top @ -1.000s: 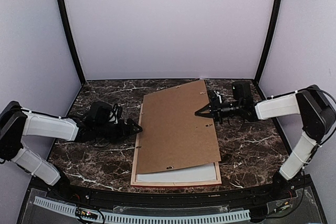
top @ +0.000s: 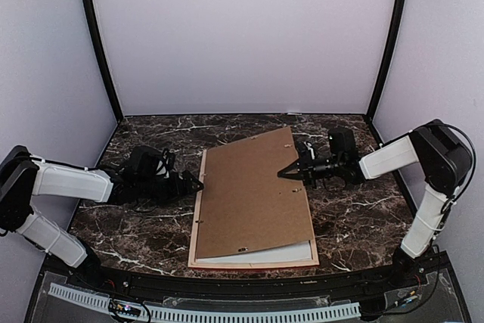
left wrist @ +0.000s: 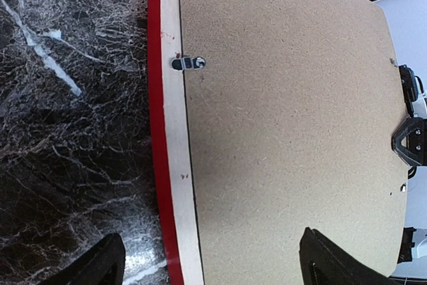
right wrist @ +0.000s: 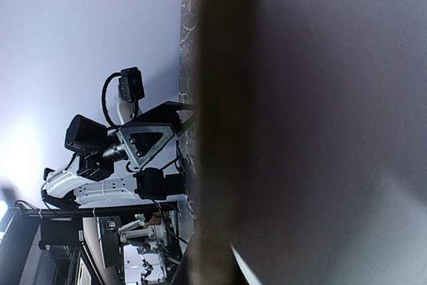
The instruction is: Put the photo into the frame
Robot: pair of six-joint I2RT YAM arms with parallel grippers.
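Note:
The brown backing board (top: 253, 191) slants over the frame (top: 195, 228), its left edge down along the frame's left side and its right edge raised. My right gripper (top: 286, 174) is shut on that raised right edge. Below the board's front edge a strip of white (top: 265, 255) shows inside the frame; whether it is the photo I cannot tell. My left gripper stands open above the frame's left side, which is pale wood with a red outer face (left wrist: 160, 125). Nothing is between its fingers. The board fills much of the right wrist view as a dark edge (right wrist: 223, 131).
Small metal clips (left wrist: 189, 63) sit along the board's edges. Dark marbled table (top: 140, 236) lies free to the left and right of the frame. A white wall (top: 249, 35) closes off the back.
The board's raised right edge has come down and slightly left with my right gripper, covering more of the white strip at the front. My left arm has stayed in place.

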